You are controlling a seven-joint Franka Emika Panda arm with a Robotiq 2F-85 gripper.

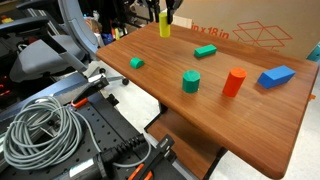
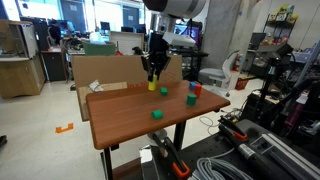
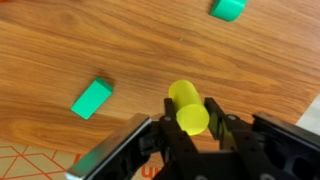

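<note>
A yellow cylinder is held upright between the two dark fingers of my gripper, which is shut on it. In exterior view 1 the yellow cylinder shows near the far end of the table, below the arm at the top edge. Exterior view 2 shows the cylinder under my gripper over the wooden table. Whether its bottom touches the wood, I cannot tell.
On the table are a green block, a small green piece, a green cylinder, a red cylinder and a blue block. Bare wood lies between them. Coiled cable lies below the near edge.
</note>
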